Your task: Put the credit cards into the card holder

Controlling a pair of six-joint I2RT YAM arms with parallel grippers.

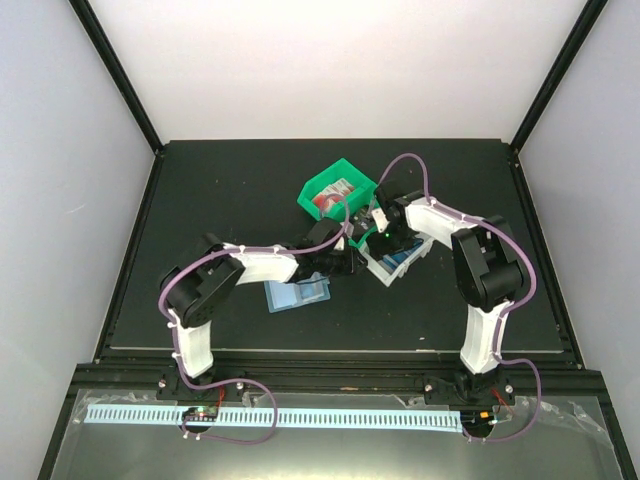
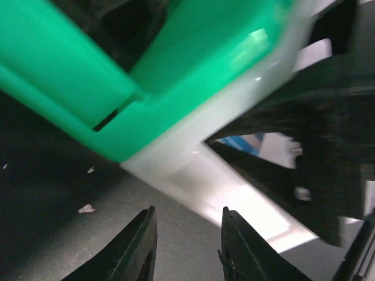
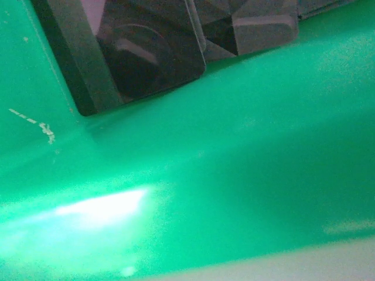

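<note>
Over the back edge of the white tray (image 1: 386, 277) is my right gripper (image 1: 372, 242), its dark, blurred fingers parted in the left wrist view. Inside that tray, bluish flat items (image 1: 405, 256), perhaps cards, are partly covered by the arm. My left gripper is low by the tray's corner; its two fingertips are apart, and only grey table shows between them. Red and white cards (image 1: 331, 193) lie in the green tray (image 1: 313, 188). Black items (image 3: 152, 61), perhaps holders, fill part of the right wrist view. Which item is the card holder, I cannot tell.
A light blue flat tray or pouch (image 1: 290, 297) lies under and in front of my left forearm. The green and white trays sit close together, and both arms crowd that spot. Free black table stretches at the back left and front right.
</note>
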